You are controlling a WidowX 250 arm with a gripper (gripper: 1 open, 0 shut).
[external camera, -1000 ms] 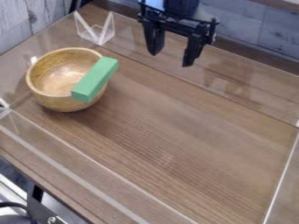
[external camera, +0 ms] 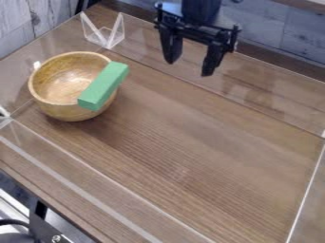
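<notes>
A black gripper hangs at the top centre over the back of the wooden table, its fingers pointing down and apart, with nothing visible between them. A green block rests tilted on the right side of a tan bowl at the left of the table, well away from the gripper.
The middle, right and front of the wooden table are clear. A clear plastic V-shaped piece stands at the back left. A grey panelled wall runs behind the table.
The gripper has shifted slightly and appears a little lower at its fingertips. The bowl and green block have not moved.
</notes>
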